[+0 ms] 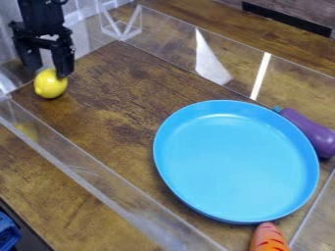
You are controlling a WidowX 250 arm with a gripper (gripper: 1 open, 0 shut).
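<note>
My black gripper (41,47) hangs at the upper left, just above a yellow round object (51,84) that rests on the wooden floor of a clear-walled tray. The gripper looks open, its fingers spread over the yellow object and not visibly around it. A large blue plate (236,160) lies at the right of the tray. A purple eggplant (307,132) sits at the right edge, and an orange carrot (268,238) at the bottom right.
Clear plastic walls (98,186) border the workspace. The middle of the wooden surface (124,108) is bare. A dark blue object (7,232) shows at the bottom left corner, outside the wall.
</note>
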